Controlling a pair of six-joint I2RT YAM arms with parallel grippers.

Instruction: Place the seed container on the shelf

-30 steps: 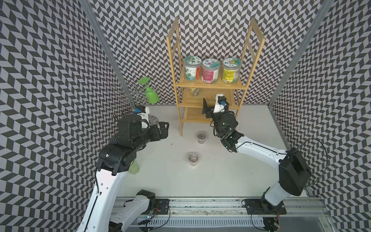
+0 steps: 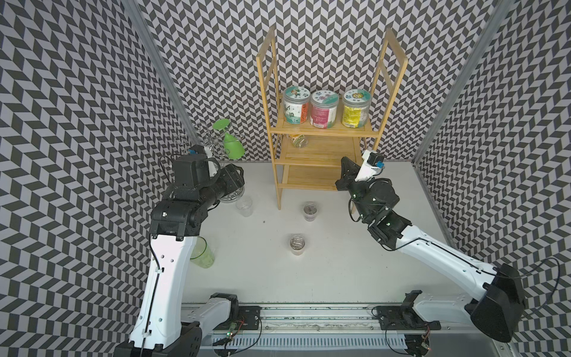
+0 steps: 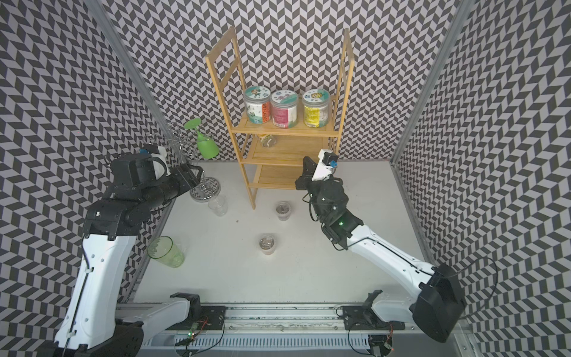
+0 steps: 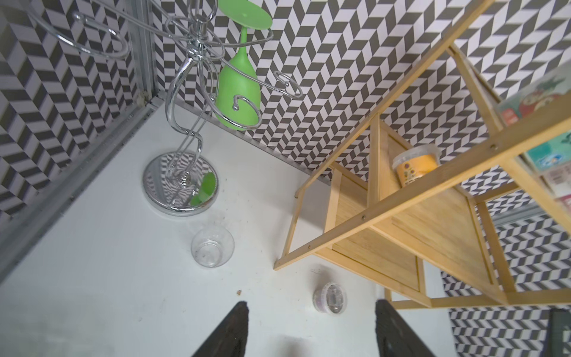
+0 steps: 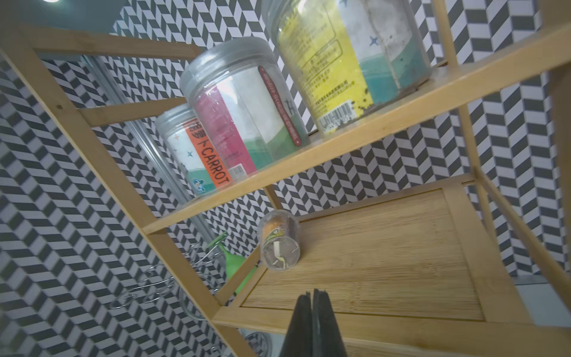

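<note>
A container with an orange-yellow label lies on the middle shelf of the wooden rack, at its left side. Small clear cups stand on the table, contents unclear. My left gripper hangs at the rack's left with its fingertips apart and nothing between them. My right gripper faces the middle shelf from the front right, fingertips shut with nothing visible between.
Three large labelled jars stand on the top shelf. A metal glass holder with a green item stands at the back left. A green glass is at the left. The table's right half is fairly clear.
My left gripper has moved left and up, away from the table's middle. My right gripper has drawn back to the right from the middle shelf.
</note>
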